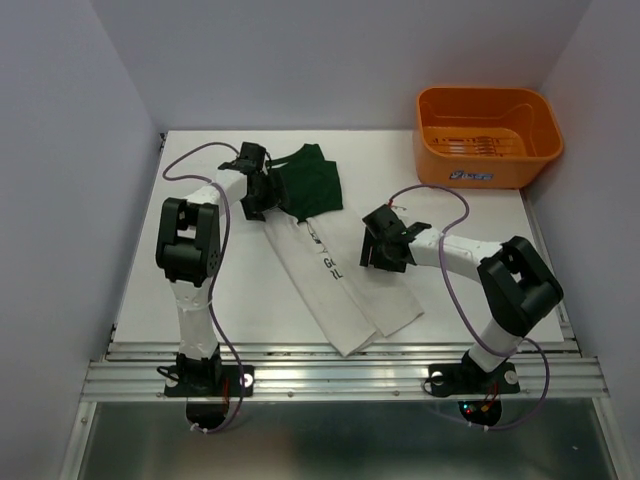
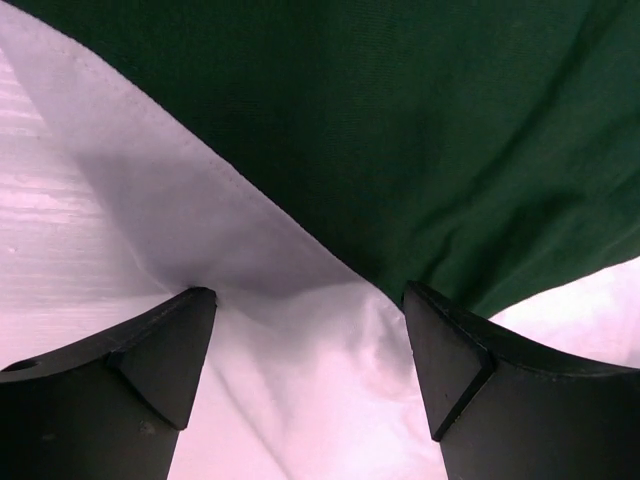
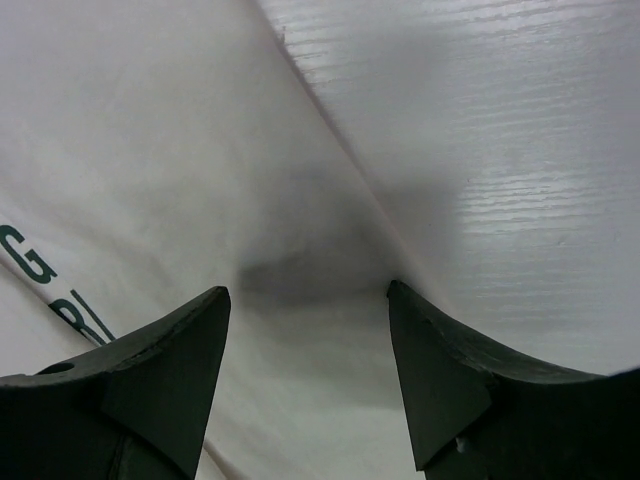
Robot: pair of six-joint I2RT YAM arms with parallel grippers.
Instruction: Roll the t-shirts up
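Observation:
A white t-shirt with dark lettering lies spread diagonally on the table, a dark green cloth over its upper end. My left gripper is down at the white fabric along the green cloth's left edge; in the left wrist view its fingertips are apart at that border, with white fabric between and below. My right gripper is open low over the white shirt's right side; in the right wrist view its fingertips stand near the fabric's edge.
An orange bin sits at the back right of the white table. The table's left part and the area right of the shirt show bare surface. Grey walls enclose the back and sides.

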